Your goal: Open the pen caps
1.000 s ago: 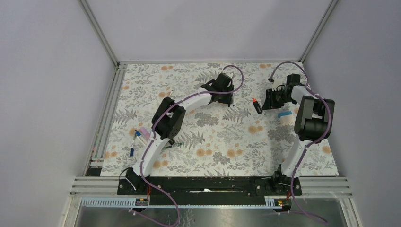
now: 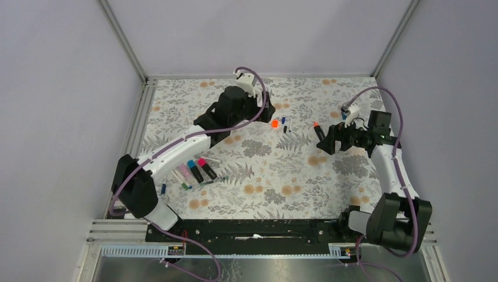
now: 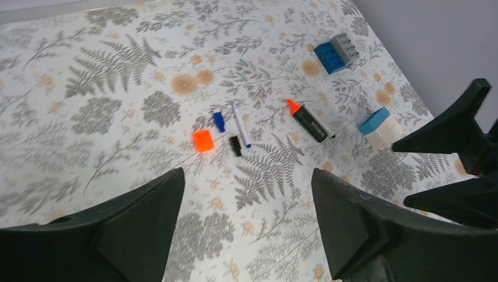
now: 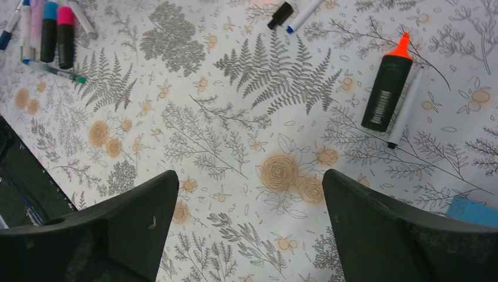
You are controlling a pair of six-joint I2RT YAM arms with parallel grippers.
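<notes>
An uncapped orange highlighter point(image 4: 384, 92) with a white pen point(image 4: 404, 107) beside it lies on the right of the cloth. A white pen point(image 3: 241, 126), a black cap point(image 3: 235, 145), a blue cap point(image 3: 218, 121) and an orange cap point(image 3: 203, 140) lie near the centre. My left gripper hangs above and behind these, its fingers apart and empty. My right gripper is open above the cloth, right of the highlighter in the top view. More markers point(image 2: 208, 169) lie at the left front.
Blue and grey blocks point(image 3: 329, 57) sit at the back right, and a blue-topped block point(image 3: 382, 130) right of the highlighter. The front middle of the cloth point(image 2: 276, 182) is clear. The right arm reaches into the left wrist view.
Both arms have lifted; my left gripper has moved left from over the central pens, uncovering them, and my right gripper has moved toward the front, over the blue-topped block.
</notes>
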